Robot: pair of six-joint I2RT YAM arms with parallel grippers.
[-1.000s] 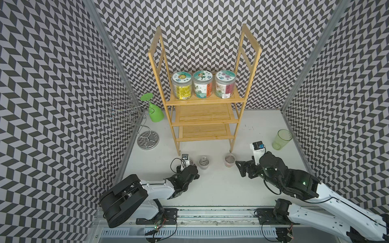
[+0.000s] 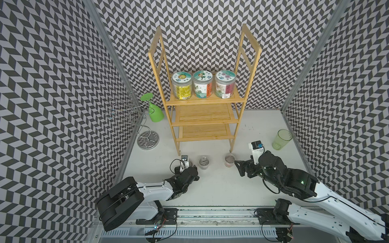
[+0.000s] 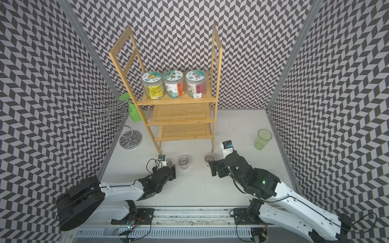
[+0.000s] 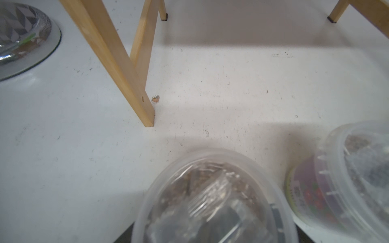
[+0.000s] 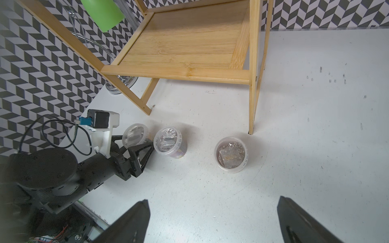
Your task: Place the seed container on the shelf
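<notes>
Three clear seed containers stand on the table before the wooden shelf [image 2: 204, 137]: a left one [image 4: 212, 202], a middle one [image 4: 344, 182] [image 5: 167, 139], and a right one [image 5: 231, 156]. My left gripper is down around the left container, whose body largely hides the fingers in the left wrist view; whether they press on it I cannot tell. My right gripper hangs open to the right of the right container, with nothing between its fingers.
Three labelled jars [image 2: 202, 87] fill the top shelf; the two lower boards are bare. A wire stand [image 2: 148, 141] and green watering can [image 2: 156, 114] are at left, a green glass [image 2: 282, 139] at right.
My left arm has shifted very slightly around the left container; my right gripper has edged slightly left. The containers look unmoved.
</notes>
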